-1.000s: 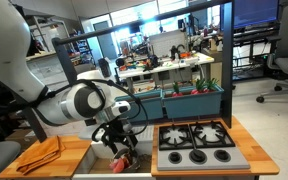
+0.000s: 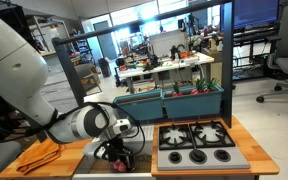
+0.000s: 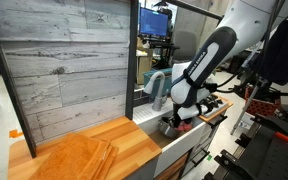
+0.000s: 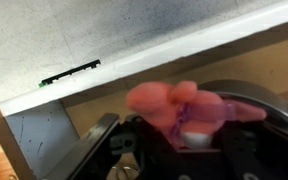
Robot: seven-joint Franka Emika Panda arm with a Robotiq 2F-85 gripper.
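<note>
Down inside the sink, between the wooden counter and the stove, is my gripper. Right at its fingers, large and blurred in the wrist view, is a pinkish-red object [image 4: 174, 105] with a purple band. The same red thing [image 2: 121, 165] shows low beneath the hand in exterior view 1. Whether the fingers press on it cannot be made out. A round metal pot [image 4: 269, 94] stands in the sink close behind the red object, partly hidden by it.
The sink's white front wall [image 4: 174, 62] runs close by the hand. A stove top [image 2: 196, 145] is on the counter at the right, an orange cloth [image 2: 39, 155] at the left. Behind stands a blue-green bin [image 2: 192, 105].
Over the last second my arm has come down, bringing the hand lower into the sink, over the red object. Cloth, stove and bin have stayed where they were.
</note>
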